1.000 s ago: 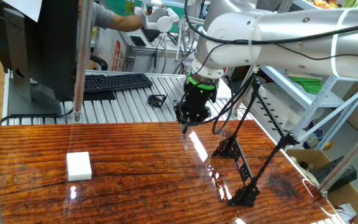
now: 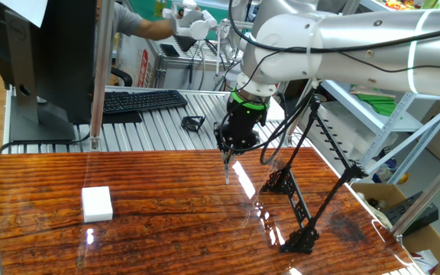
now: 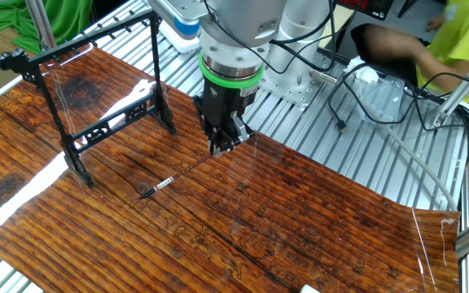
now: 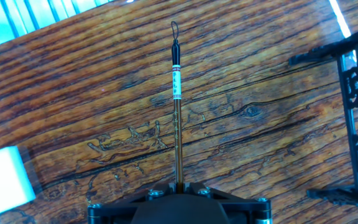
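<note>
A slim writing brush [image 4: 178, 137] with a brown shaft, a white label and a black loop-ended cap runs straight out from between the fingers of my gripper in the wrist view. The fingers are closed around its shaft; the brush's other end is hidden by the gripper body. In exterior view 2 the brush [image 3: 164, 183] slants from the gripper [image 3: 216, 151] down-left, its capped end towards the black rack. Seen from exterior view 1, the gripper [image 2: 228, 153] is over the far part of the table and the brush [image 2: 228, 169] appears foreshortened.
A black rack [image 2: 300, 206] with a notched top bar stands upright on the wooden table [image 2: 159, 237], right of the gripper in exterior view 1. At the left lies a white block [image 2: 96, 204]. Bare wood separates block and rack. A monitor [image 2: 48, 61] and keyboard [image 2: 143, 101] are behind.
</note>
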